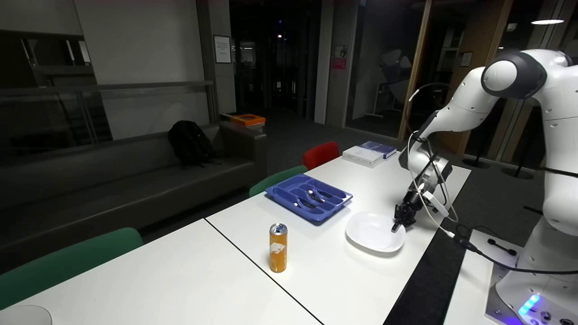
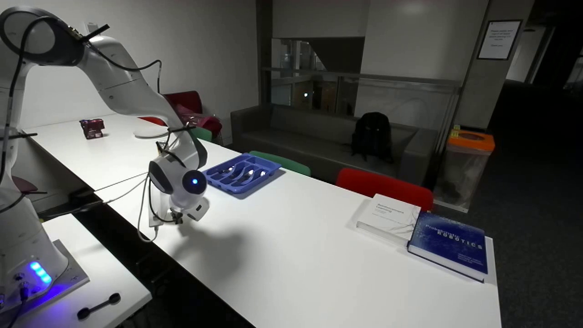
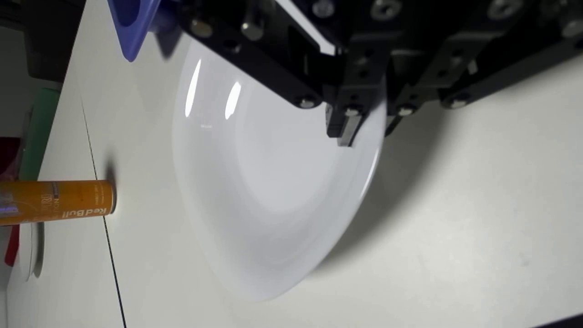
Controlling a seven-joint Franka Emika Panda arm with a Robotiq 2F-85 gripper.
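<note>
A white plate [image 1: 374, 233] with raised sides is at the right of the table in exterior view 1, close to the near edge. My gripper [image 1: 398, 225] is shut on its rim at the side nearest the arm. In the wrist view one finger [image 3: 344, 131] shows inside the white plate [image 3: 273, 164], and the other is mostly hidden behind the rim. A shadow lies on the table along the gripped side of the plate. Exterior view 2 shows the arm, but the plate and fingertips are hidden there.
A blue cutlery tray [image 1: 314, 214] with utensils sits just beyond the plate. An orange can [image 1: 278, 249] stands upright to the left. Two books, one white [image 2: 389, 215] and one blue [image 2: 448, 240], lie at the far end. Bare table stretches between tray and books.
</note>
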